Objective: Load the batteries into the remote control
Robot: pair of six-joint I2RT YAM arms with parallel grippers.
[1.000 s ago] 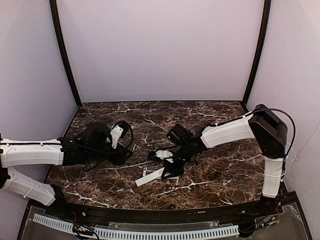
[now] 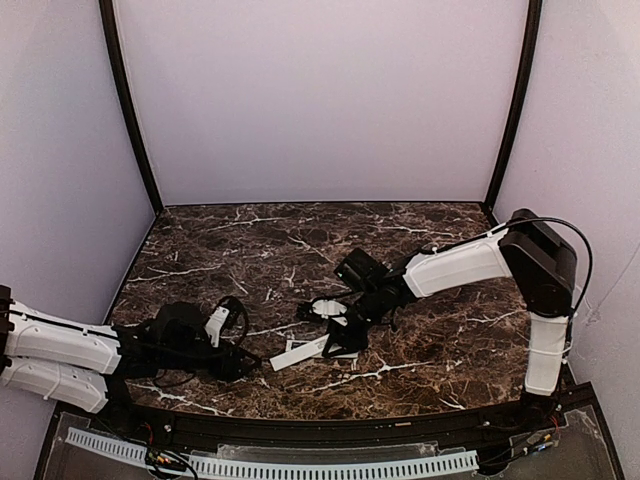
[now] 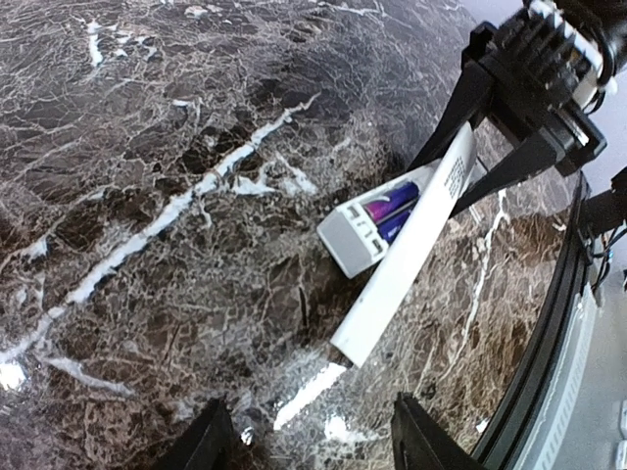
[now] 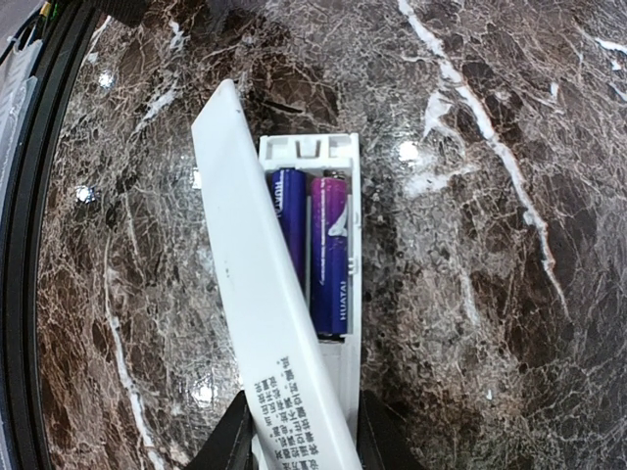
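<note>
My right gripper is shut on the white remote and its long white back cover, which lies askew across the open compartment. Inside the compartment two batteries lie side by side: a blue one, partly hidden by the cover, and a purple-blue one. In the left wrist view the cover juts toward the near side, over the remote's end. My left gripper hangs left of the remote with fingers apart, nothing between them.
The dark marble table is clear behind both arms. A black rail and a perforated metal strip run along the front edge, close below the remote.
My left gripper has moved down toward the front of the table. The right gripper and remote look unchanged.
</note>
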